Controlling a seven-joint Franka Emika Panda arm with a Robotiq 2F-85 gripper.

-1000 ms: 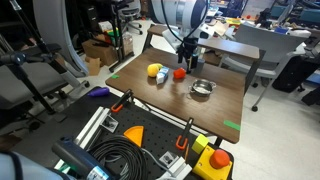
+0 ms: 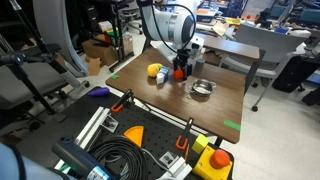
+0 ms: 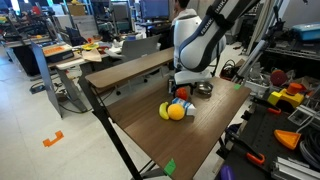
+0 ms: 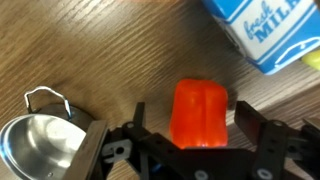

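A red object [image 4: 200,112] with a rounded-off rectangular outline lies on the brown table, between the fingers of my gripper in the wrist view. The fingers stand open, with a finger on either side of it. In exterior view 1 my gripper is low over the red object [image 2: 179,74] and hides part of it. In exterior view 2 the red object [image 3: 182,93] shows just below the gripper. Whether the fingers touch it, I cannot tell.
Close by lie a blue and white milk carton [image 4: 272,32] and a metal pan [image 4: 45,145] with a wire handle, on opposite sides of the gripper. An orange ball-like object [image 3: 176,112] and a yellow one [image 3: 166,107] sit beside the carton. The table's right part is clear.
My gripper has come down from above the table to the red object, which it now partly covers in exterior view 1. The other things stay where they were.
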